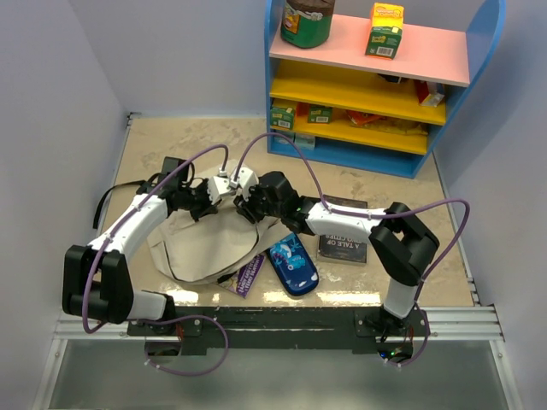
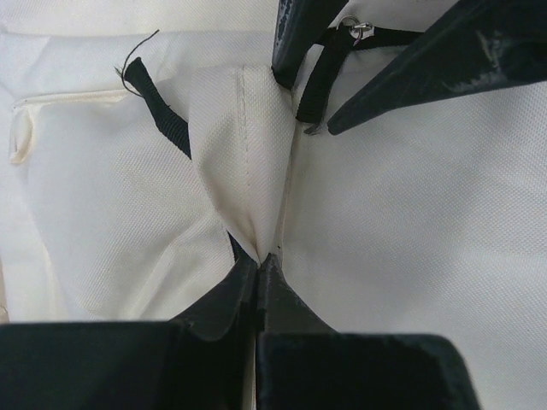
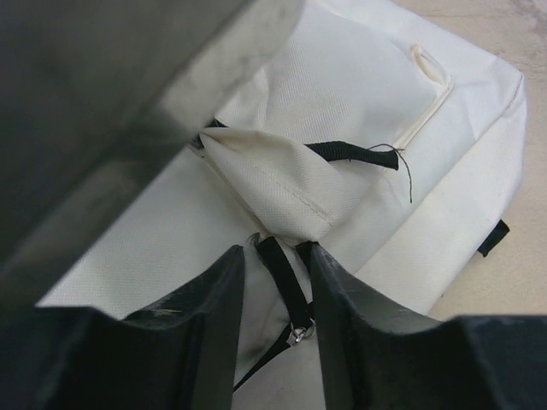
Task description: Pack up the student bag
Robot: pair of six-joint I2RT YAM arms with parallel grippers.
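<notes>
The cream bag [image 1: 205, 248] lies flat at the left of the table, its strap trailing to the far left. In the left wrist view, my left gripper is shut on a fold of the bag's cream fabric beside the zipper. My right gripper stands part open close to that fold. The black zipper pull [image 3: 285, 278] lies between its fingers, which are apart and not closed on it. A blue pencil case [image 1: 293, 266] and a purple book [image 1: 244, 278] lie against the bag's right and front edges. A dark book [image 1: 344, 248] rests farther right.
A blue shelf [image 1: 359, 158] with yellow and pink boards stands at the back, holding boxes and a large jar. The two grippers are very close together over the bag. Bare table [image 1: 410, 192] shows at the right.
</notes>
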